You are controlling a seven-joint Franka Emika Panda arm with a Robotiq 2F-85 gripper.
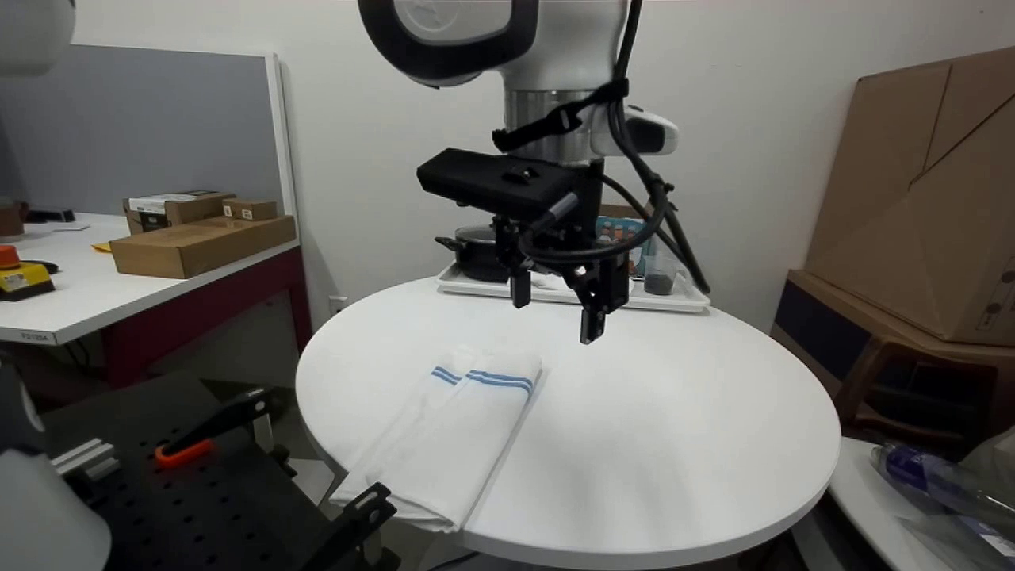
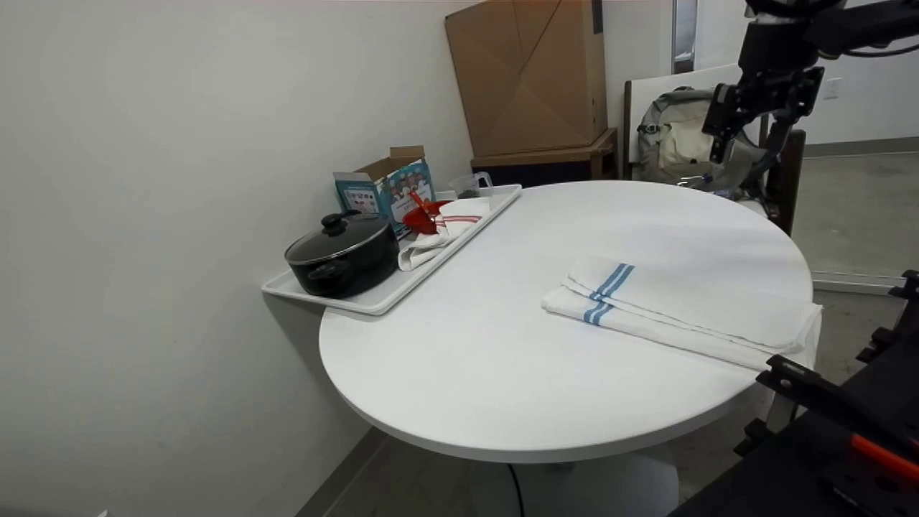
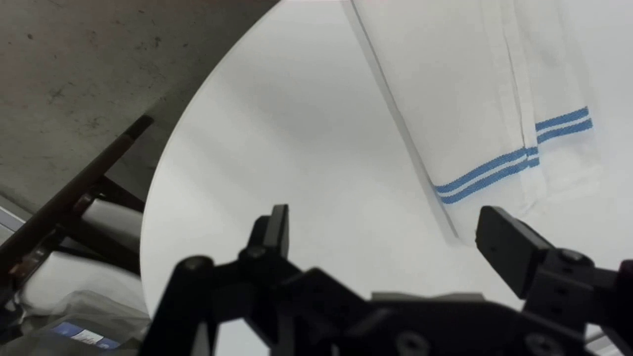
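A white towel with blue stripes [image 1: 457, 438] lies folded lengthwise on the round white table [image 1: 685, 428], its lower end reaching the table edge in exterior view 1. My gripper [image 1: 557, 309] is in the air above the table, higher than the towel and apart from it. Its fingers are spread wide and the space between them is empty. From the wrist, the striped end of the towel [image 3: 474, 118] shows beyond the gripper, toward the upper right. Exterior view 2 has the gripper [image 2: 741, 146] at the upper right, clear of the tabletop.
Along the wall, a white tray [image 2: 379, 303] carries a lidded black pot [image 2: 340, 258], a red bowl [image 2: 420, 220], a red-striped cloth [image 2: 461, 220], an opened box [image 2: 405, 185] and a clear cup [image 2: 472, 184]. Much of the table beside the towel is bare.
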